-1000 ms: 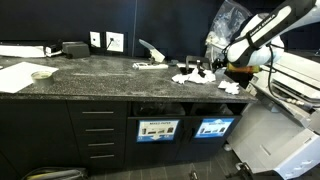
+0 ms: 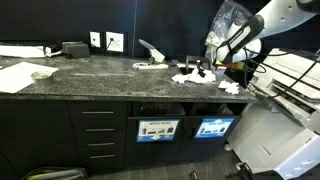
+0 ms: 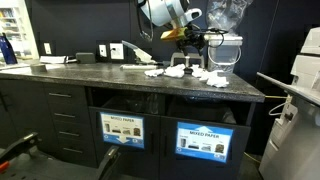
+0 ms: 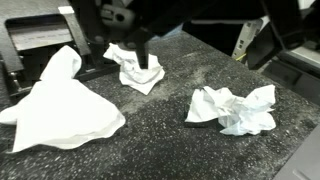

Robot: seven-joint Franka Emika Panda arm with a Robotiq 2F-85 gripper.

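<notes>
Above the right end of the dark counter my gripper stands open, its dark fingers set wide apart at the top of the wrist view with nothing between them. Below it lie pieces of crumpled white paper: one at the right [image 4: 240, 110], a smaller one near the middle [image 4: 137, 70], and a large sheet [image 4: 65, 108] at the left. All appear apart from the fingers. From outside, white paper [image 2: 190, 77] shows under the arm, with another piece [image 2: 231, 88] nearer the counter's right end.
A black tray-like object [image 4: 30, 45] stands behind the large sheet. The counter [image 2: 110, 85] is mostly clear in its middle. Below it are two open bins with "mixed paper" signs [image 3: 204, 141]. A clear container [image 3: 224, 50] stands at the back right.
The arm has swung left in exterior view 1, bringing the gripper over the papers. The papers show no clear movement.
</notes>
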